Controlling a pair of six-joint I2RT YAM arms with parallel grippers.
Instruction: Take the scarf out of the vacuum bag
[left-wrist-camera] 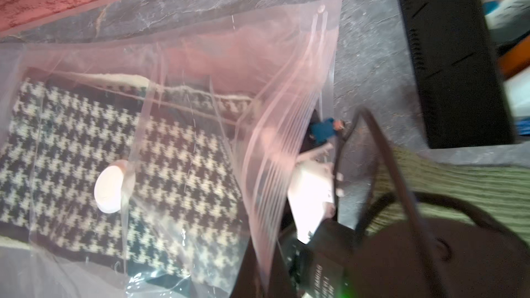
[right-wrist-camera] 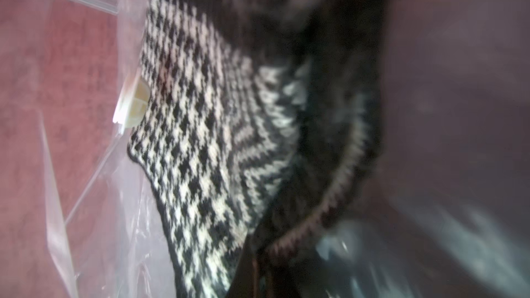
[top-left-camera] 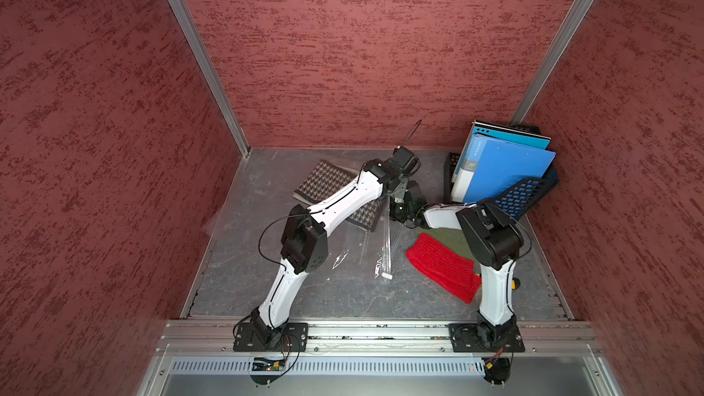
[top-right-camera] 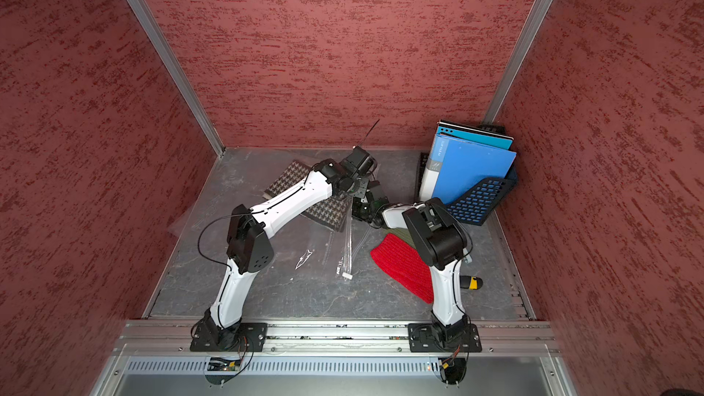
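Note:
The houndstooth scarf [top-left-camera: 324, 179] lies inside the clear vacuum bag [top-right-camera: 308, 259] in the middle of the floor. In the left wrist view, the bag's zip edge [left-wrist-camera: 287, 149] runs down into my left gripper, which is shut on that thin plastic edge. My right gripper is at the bag's opening beside it, right up against the scarf's dark-edged fabric, with plastic around. It appears shut; its tips are dark and blurred, so whether fabric is between them is unclear.
A black crate [top-left-camera: 528, 190] with blue folders stands at the back right. A red knit cloth [top-left-camera: 440, 264] and an olive knit cloth [left-wrist-camera: 458, 176] lie right of the bag, near my right arm. Free floor shows at left and front.

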